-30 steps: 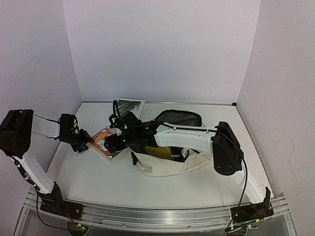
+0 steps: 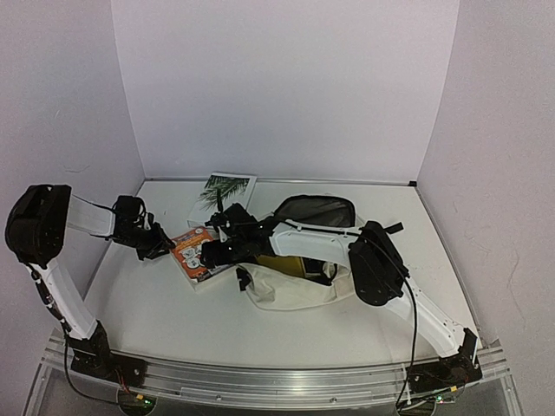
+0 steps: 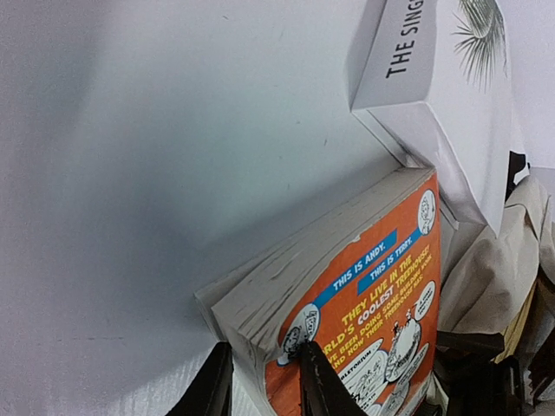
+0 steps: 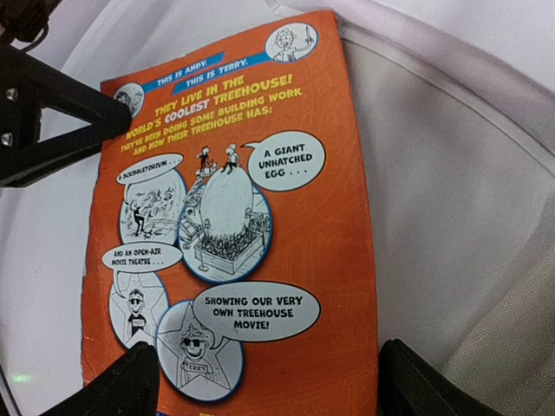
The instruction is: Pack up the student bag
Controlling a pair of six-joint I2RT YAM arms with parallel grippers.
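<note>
An orange comic book [image 2: 188,250] lies on the table left of the cream bag [image 2: 290,290]. My left gripper is shut on a corner of the book [image 3: 373,312], one finger on its cover and the other on the far side of its pages. Over the book's right part, my right gripper stands open, its fingers at either side of the orange cover [image 4: 234,217]. The bag lies with its opening showing something yellow-brown [image 2: 282,264] inside; the right arm hides part of it.
A white book with a palm leaf [image 2: 227,188] lies behind the orange book, close to its far corner in the left wrist view. The bag's dark mesh flap [image 2: 316,210] stands at the back. Table space at the front is clear.
The orange book and my left gripper have shifted to the right. My right gripper has also moved right, and the bag's left side sits a little differently.
</note>
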